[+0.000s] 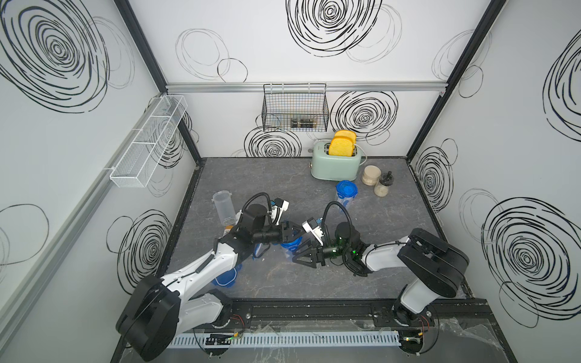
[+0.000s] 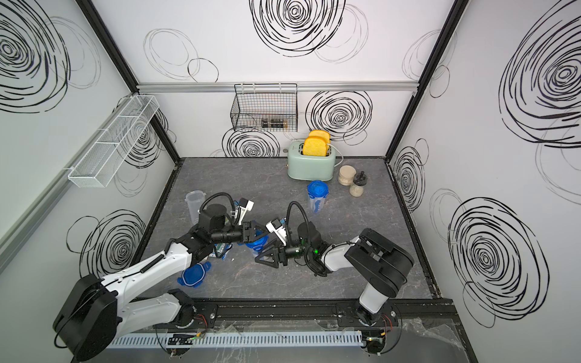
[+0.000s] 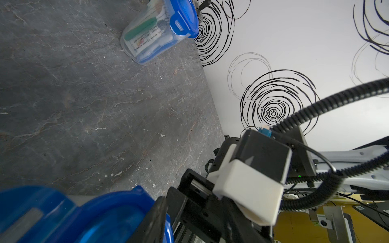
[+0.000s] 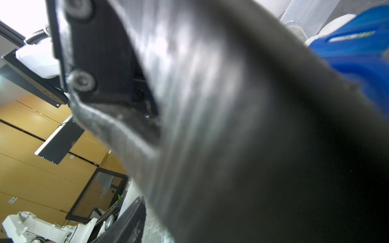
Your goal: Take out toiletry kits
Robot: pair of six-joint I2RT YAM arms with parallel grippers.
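Observation:
A blue-lidded clear kit [image 1: 346, 192] with items inside stands at the middle right of the counter, also in the left wrist view [image 3: 145, 32]. My grippers meet over the counter's middle, near a blue-topped container [image 1: 290, 244]. My left gripper [image 1: 293, 233] is beside that blue top; its fingers are blurred in the left wrist view, so their opening is unclear. My right gripper [image 1: 305, 257] sits just right of and below it, close to the left one; what lies between its fingers is hidden. A dark blurred part fills most of the right wrist view.
A mint toaster [image 1: 333, 166] with yellow slices, a beige jar [image 1: 371, 174] and a small dispenser [image 1: 382, 188] stand at the back right. A clear cup [image 1: 224, 207] and blue lid [image 2: 193, 274] lie left. Wire baskets hang on the walls.

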